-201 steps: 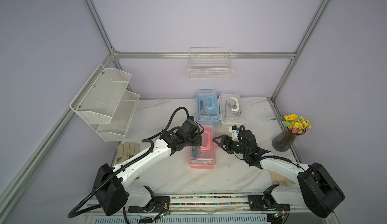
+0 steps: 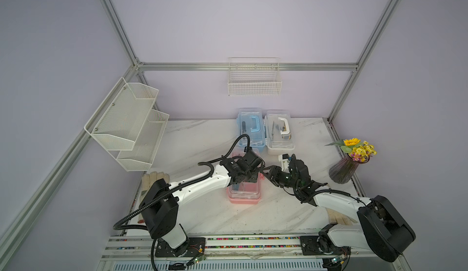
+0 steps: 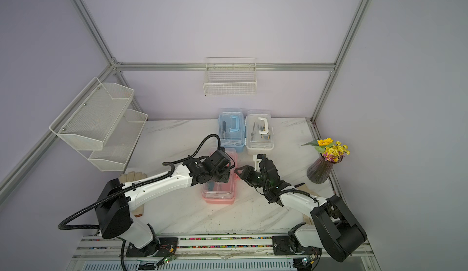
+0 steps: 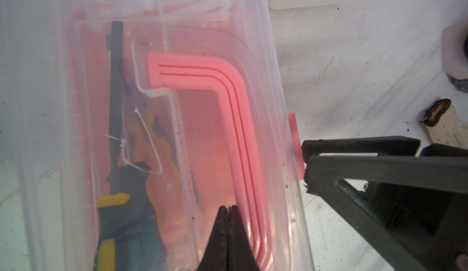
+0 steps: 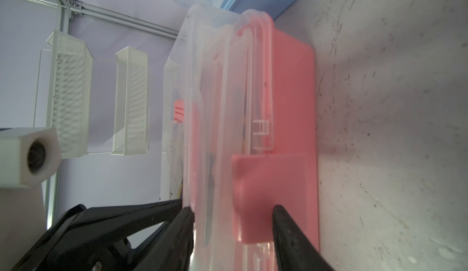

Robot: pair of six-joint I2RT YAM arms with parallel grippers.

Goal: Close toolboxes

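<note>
The pink toolbox (image 2: 244, 193) stands mid-table with its clear lid lying over it. A pink handle (image 4: 239, 139) and tools show through the lid. My left gripper is shut, nothing seen between its fingers, its tips over the lid close to the handle; contact cannot be judged. On the toolbox's right side is a pink latch flap (image 5: 273, 193); whether it is snapped cannot be told. My right gripper is part open in front of that side, one finger before the flap, the other by the lid's edge. The blue toolbox (image 3: 231, 129) and white toolbox (image 3: 258, 132) stand behind, lids down.
A vase of flowers (image 2: 343, 168) stands at the right edge. Work gloves lie at both sides, one glove (image 2: 155, 178) at the left. A mesh shelf (image 2: 124, 124) hangs on the left wall. Bare table lies in front of the pink toolbox.
My left arm has moved right, from the left part of the pink lid to over its handle. The right gripper has shifted slightly at the toolbox's right side. The boxes stay in place.
</note>
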